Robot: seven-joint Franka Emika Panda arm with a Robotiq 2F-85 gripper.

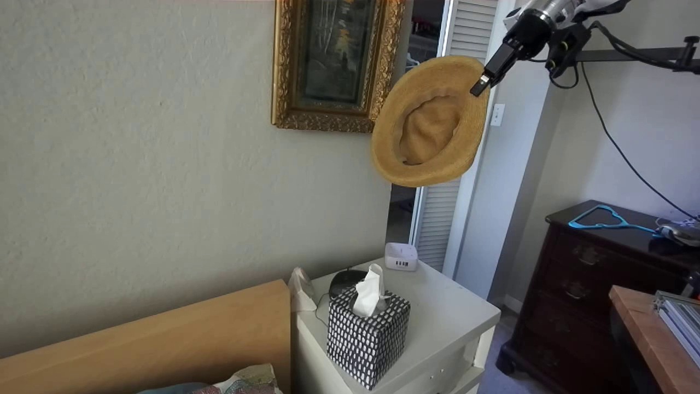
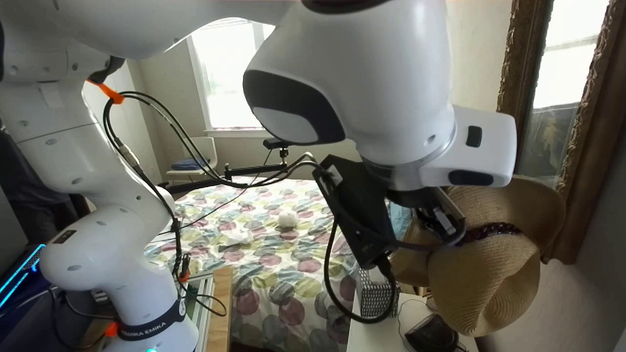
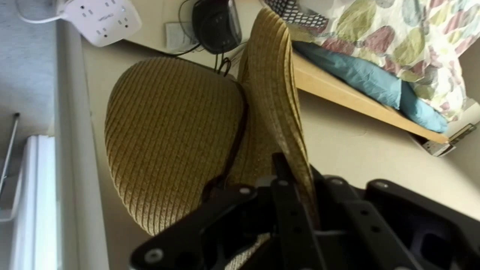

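Note:
A tan straw hat [image 1: 430, 131] with a dark band hangs in the air, its hollow inside facing exterior view 1. My gripper [image 1: 480, 87] is shut on the hat's brim at its upper right edge. In the wrist view the brim [image 3: 274, 85] runs down between the fingers, and the rounded crown [image 3: 173, 139] fills the left of the middle. From exterior view 2 the hat [image 2: 487, 281] shows behind the gripper housing, beside the framed picture.
Below the hat stands a white nightstand [image 1: 436, 305] with a patterned tissue box [image 1: 367, 335] and a white power hub [image 1: 401, 256]. A gilt picture frame [image 1: 285, 65] hangs on the wall close by. A dark dresser [image 1: 577, 282] carries a blue hanger [image 1: 600, 218].

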